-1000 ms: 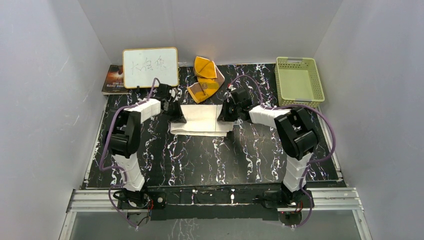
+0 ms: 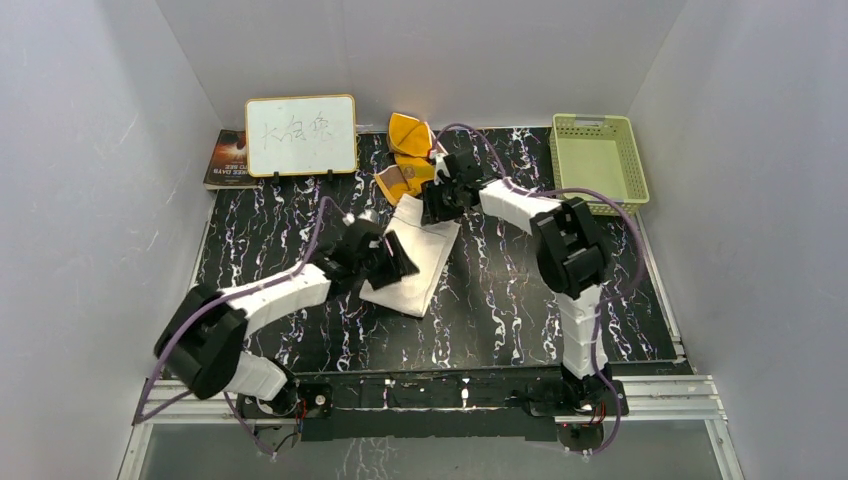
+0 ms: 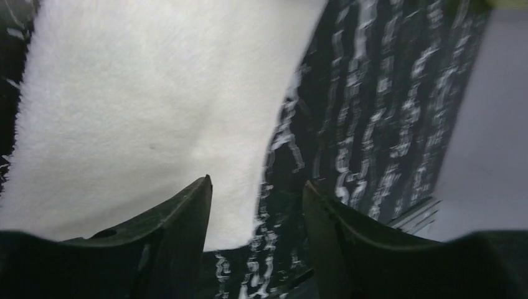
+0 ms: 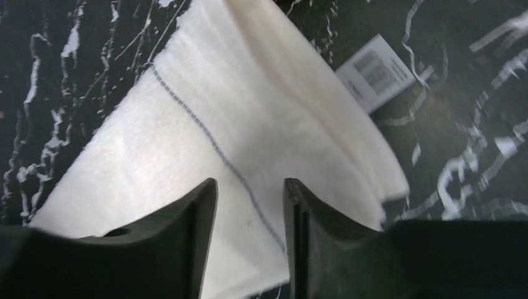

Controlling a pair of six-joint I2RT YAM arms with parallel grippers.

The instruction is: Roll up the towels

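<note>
A folded white towel (image 2: pixel 425 262) lies slanted on the dark marbled table, its near end toward the left. Over its near left part hovers my left gripper (image 2: pixel 396 268); in the left wrist view its fingers (image 3: pixel 190 215) stand apart, with towel and table visible between them and no cloth held. At the far end is my right gripper (image 2: pixel 440 208), its fingers (image 4: pixel 202 218) part open above the towel (image 4: pixel 205 137) near a thin dark stripe. A white label (image 4: pixel 373 73) sticks out from the towel's edge.
Behind the white towel lies an orange and yellow towel (image 2: pixel 408 150), close to the right gripper. A green basket (image 2: pixel 634 165) stands at the back right, a whiteboard (image 2: pixel 300 135) at the back left. The table's front right is clear.
The white towel has turned from lying straight across to a steep slant, its left end swinging toward the front. My left gripper moved forward and right; my right gripper shifted slightly back and left.
</note>
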